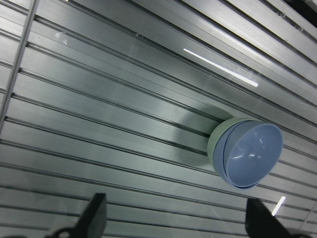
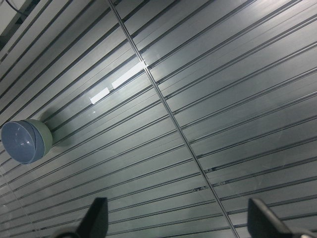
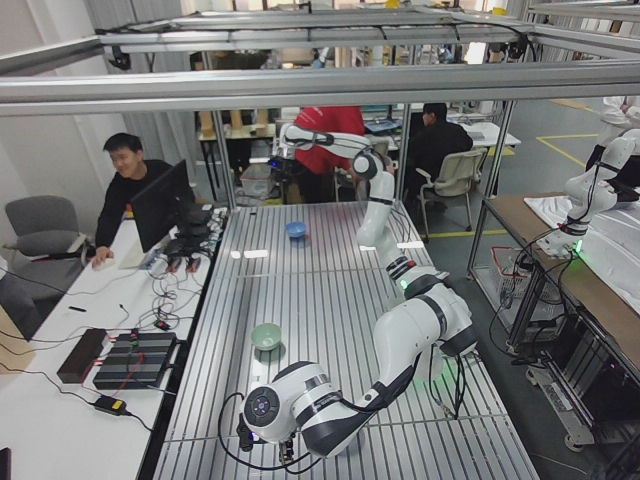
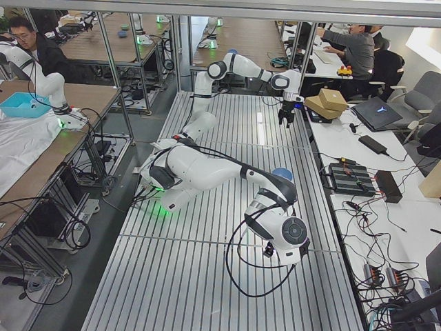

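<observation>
A green bowl (image 3: 265, 336) stands on the slatted metal table (image 3: 230, 400) in the camera left view, with a blue bowl (image 3: 296, 229) farther back; the camera right view shows a blue bowl (image 4: 282, 174) partly behind the near arm. In both wrist views, blue bowls (image 1: 251, 154) (image 2: 19, 141) appear nested in a pale green bowl (image 1: 215, 139) (image 2: 43, 133), unlike the separated bowls in the camera left view. My left gripper and right gripper are open over bare slats, the bowls off to one side of each.
Desks with a monitor (image 3: 160, 205), power units (image 4: 351, 178), boxes (image 4: 331, 100) and cables line one side of the table, with seated people nearby. Another bench with a robot arm (image 4: 41, 83) stands across an aisle. Much of the tabletop is clear.
</observation>
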